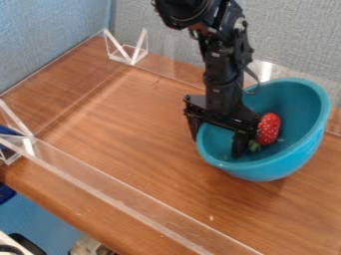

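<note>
A black robot arm comes down from the top centre, its gripper open and straddling the left rim of a blue bowl. A red strawberry with some green at its lower end sits in the bowl, just to the right of the gripper. The gripper's fingers are dark and partly hidden against the bowl's interior.
The wooden tabletop is clear left of the bowl. Transparent barriers run along its edges, with white corner brackets at the back left and front left. A grey wall stands behind.
</note>
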